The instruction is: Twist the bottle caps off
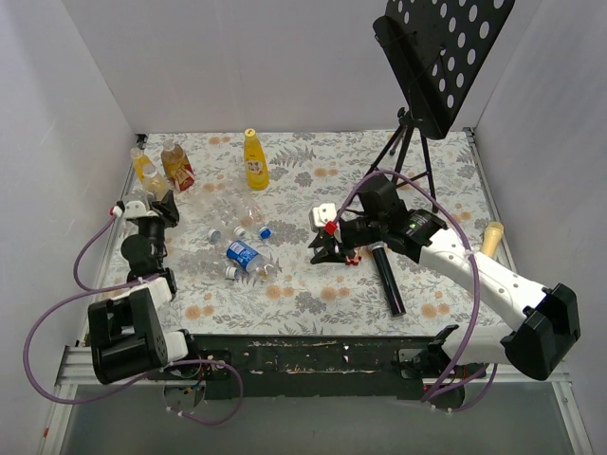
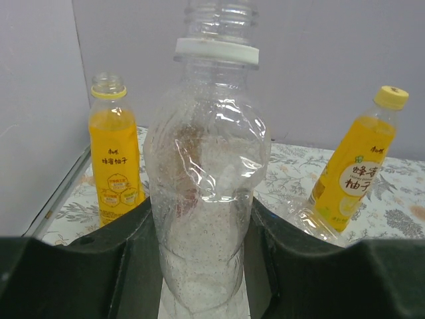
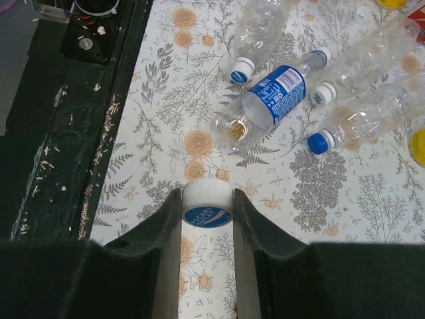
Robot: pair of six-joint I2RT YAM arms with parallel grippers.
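Note:
My left gripper (image 1: 162,204) is at the table's left, by the yellow bottles. In the left wrist view it is closed around an uncapped clear plastic bottle (image 2: 202,199), held upright. My right gripper (image 1: 321,248) hangs over the middle; in the right wrist view a white cap with a blue top (image 3: 207,205) sits between its fingertips. Clear bottles with caps lie on the table, among them a blue-labelled bottle (image 3: 265,103) and a blue-capped bottle (image 3: 358,116).
Yellow bottles (image 1: 254,157) and a brown-red bottle (image 1: 178,168) are at the back. A black microphone (image 1: 388,280) lies right of centre, a black stand (image 1: 427,161) behind it. The table's front centre is clear.

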